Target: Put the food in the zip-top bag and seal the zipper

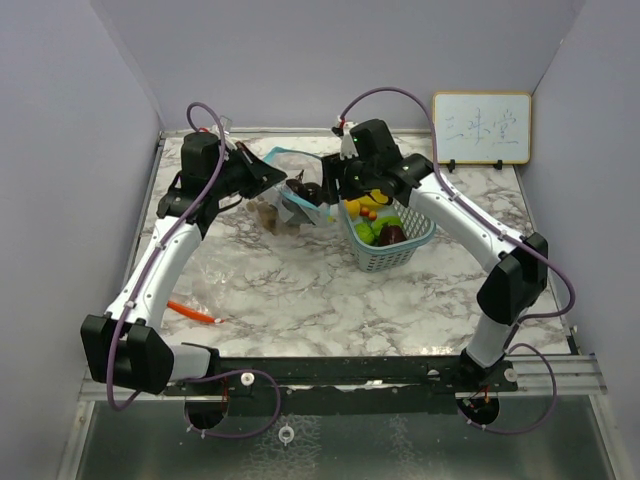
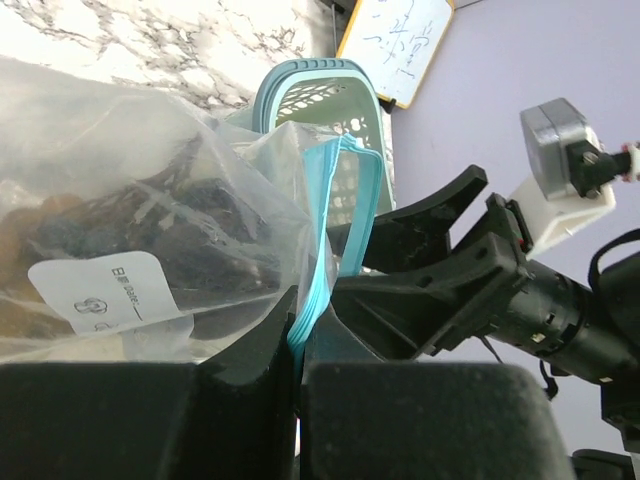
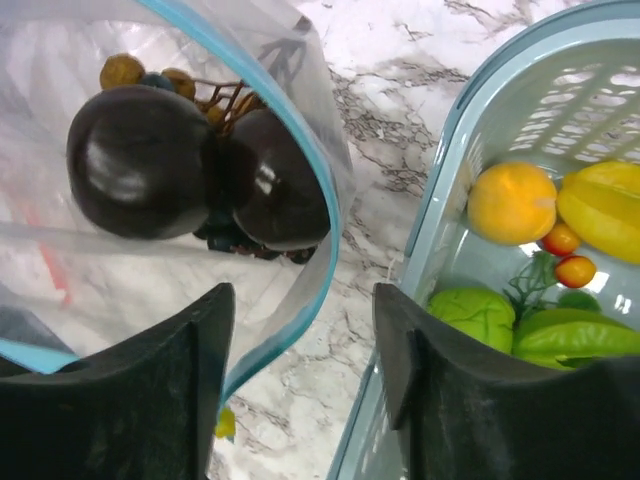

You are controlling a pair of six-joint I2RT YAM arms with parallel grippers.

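Observation:
The clear zip top bag (image 1: 266, 214) with its light blue rim (image 2: 318, 240) lies at the table's middle, mouth spread. Inside are dark round fruits (image 3: 140, 160) and some small brown fruit (image 3: 122, 71). My left gripper is shut on the bag's rim at one side of the mouth. My right gripper is part open at the opposite side, close to the basket. Between its fingers, the blue rim runs near the left finger (image 3: 190, 360); whether they touch is unclear.
Right of the bag stands a light green basket (image 1: 383, 258) with a yellow fruit (image 3: 512, 203), small tomatoes (image 3: 575, 271) and green vegetables (image 3: 565, 338). A carrot (image 1: 193, 312) lies at the table's left. The front middle is clear.

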